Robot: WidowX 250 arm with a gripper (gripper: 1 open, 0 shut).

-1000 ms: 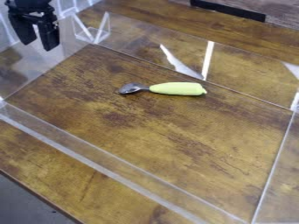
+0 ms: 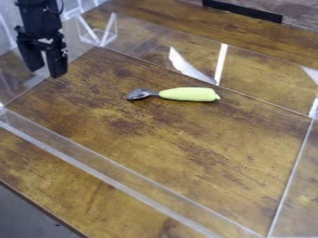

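A spoon with a pale green handle (image 2: pixel 189 94) and a metal bowl end (image 2: pixel 140 94) lies flat on the wooden floor of a clear-walled enclosure. My black gripper (image 2: pixel 45 58) hangs at the upper left, by the left wall, well apart from the spoon. It is open, its fingers pointing down, with nothing seen between them.
Clear acrylic walls (image 2: pixel 143 176) edge the wooden area (image 2: pixel 162 149) on all sides. The floor around the spoon is bare. A dark strip (image 2: pixel 258 13) sits beyond the back edge of the table.
My gripper has moved downward and slightly to the right over the last second. The spoon lies where it was.
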